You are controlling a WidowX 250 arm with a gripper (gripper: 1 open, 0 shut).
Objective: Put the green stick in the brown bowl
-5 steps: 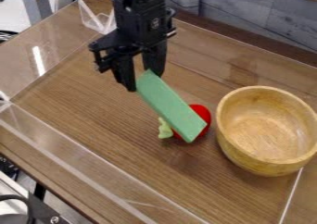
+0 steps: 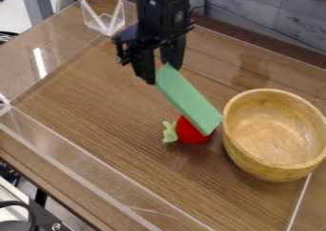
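Note:
A long flat green stick [image 2: 188, 100] slants down and right from my gripper [image 2: 160, 73], which is shut on its upper end. The stick's lower end is close to the left rim of the brown bowl [image 2: 273, 155], outside its opening as seen here. The bowl is round, light brown and empty, standing at the right of the table. Whether the stick touches anything below cannot be told from this view.
A red object [image 2: 193, 132] with a green top [image 2: 170, 132] lies beneath the stick, partly hidden by it, just left of the bowl. Clear wooden table [image 2: 76, 111] stretches to the left. Behind runs a wooden wall [image 2: 274, 20].
The arm has moved away from the camera and slightly right, carrying the stick with it. More of the red object now shows below the stick. The bowl has stayed put.

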